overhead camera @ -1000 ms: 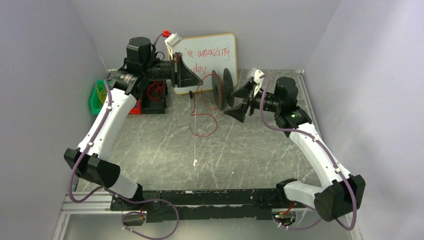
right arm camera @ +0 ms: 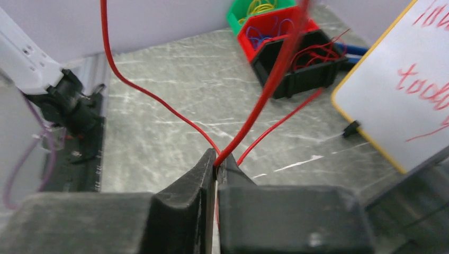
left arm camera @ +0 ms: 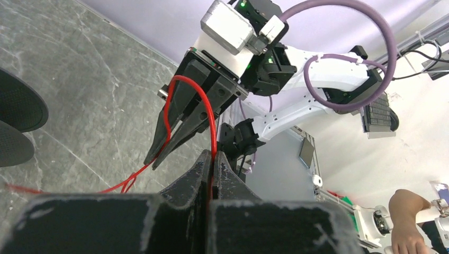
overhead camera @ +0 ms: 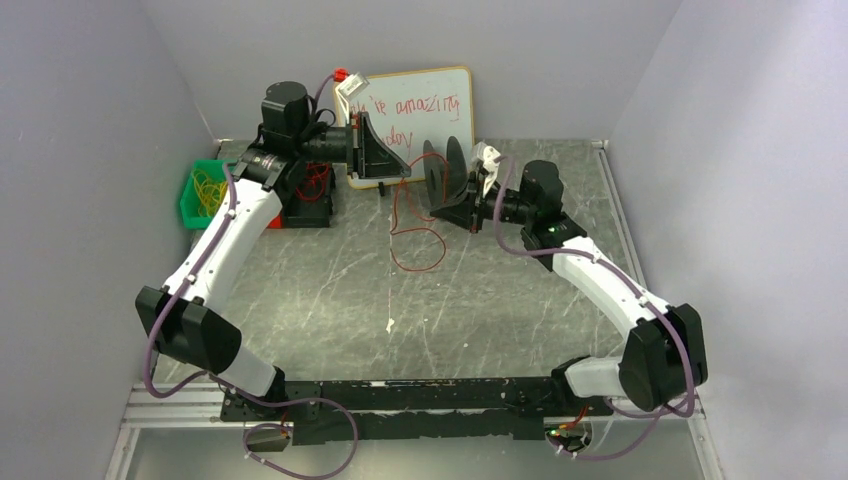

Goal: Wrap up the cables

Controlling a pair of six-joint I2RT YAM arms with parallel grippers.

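A red cable (overhead camera: 418, 230) hangs in loops between my two grippers, its lower loop low over the grey table in the top view. My left gripper (overhead camera: 402, 170) is up at the middle, shut on the cable, which runs up from between its fingertips. My right gripper (overhead camera: 437, 212) is lower and to the right, shut, with the red cable at its fingertips. Behind it stands a dark spool with two discs (overhead camera: 456, 150) (left arm camera: 16, 106), partly hidden by the gripper.
A whiteboard (overhead camera: 400, 90) leans at the back. Bins stand at the back left: green (overhead camera: 188, 205) with yellow cables, red (right arm camera: 249, 37), black (overhead camera: 310, 215) with red cables. The table (overhead camera: 360, 310) is clear in front.
My right gripper has moved left toward the cable and shut. The cable's lower loop has shifted slightly. The left arm moved a little right and down.
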